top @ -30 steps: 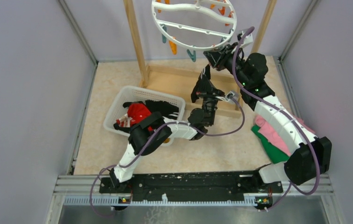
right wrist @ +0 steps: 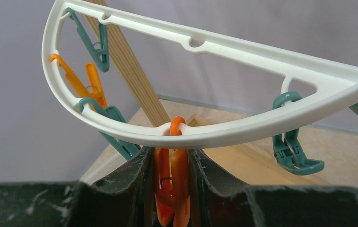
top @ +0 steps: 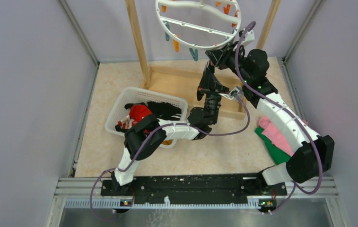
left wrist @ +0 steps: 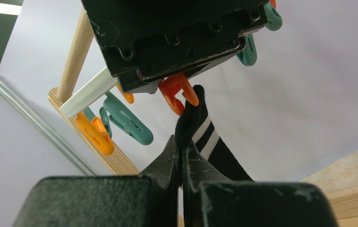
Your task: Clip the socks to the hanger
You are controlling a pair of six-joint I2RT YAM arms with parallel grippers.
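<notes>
A round white hanger (top: 193,23) with coloured clips fills the top of the top view. My right gripper is shut on an orange clip (right wrist: 180,179) that hooks over the hanger's rim. In the left wrist view this clip's jaws (left wrist: 179,92) part just above the tip of a black sock with white stripes (left wrist: 225,158). My left gripper is shut on the sock a little below its upper end, holding it close under the clip. The sock's end touches or nearly touches the clip; I cannot tell whether it lies between the clip's jaws.
A white basket (top: 110,116) with red and black socks stands at the left. Pink cloth (top: 277,135) and green cloth (top: 274,152) lie at the right. Teal clips (right wrist: 292,142) and yellow ones hang nearby on the rim. Wooden posts (top: 139,42) flank the hanger.
My left gripper and the sock have shifted slightly closer to the hanger. The hanger swung a little to the right. The right arm has moved only slightly.
</notes>
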